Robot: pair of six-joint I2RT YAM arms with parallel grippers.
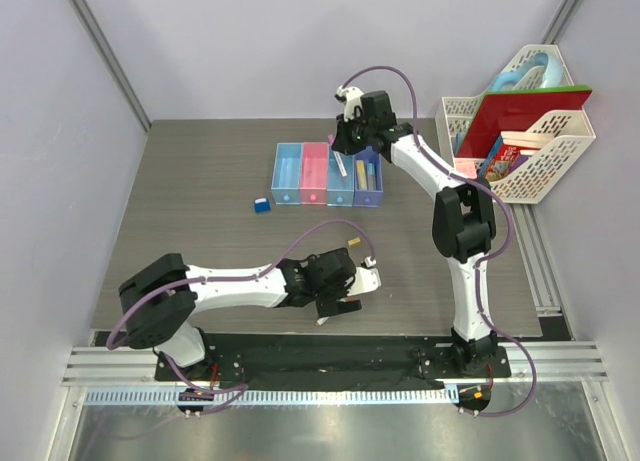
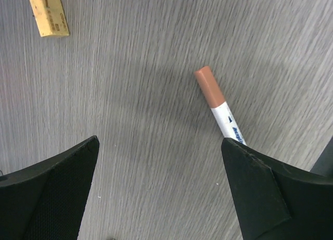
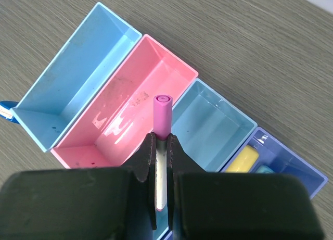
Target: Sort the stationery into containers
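My right gripper is shut on a pink-capped white marker [image 3: 162,112], held above the pink bin [image 3: 122,99] and middle light blue bin [image 3: 210,123]. The left light blue bin [image 3: 78,63] is empty; the dark blue bin [image 3: 294,172] holds a yellow piece [image 3: 242,159] and other items. My left gripper stands open over the table, a white marker with an orange-brown end [image 2: 223,115] near its right finger. A small yellow block [image 2: 52,16] lies farther off.
A blue item [image 1: 262,205] lies left of the bins. White baskets [image 1: 540,171] with books and folders stand at the back right. The table's left side is otherwise clear.
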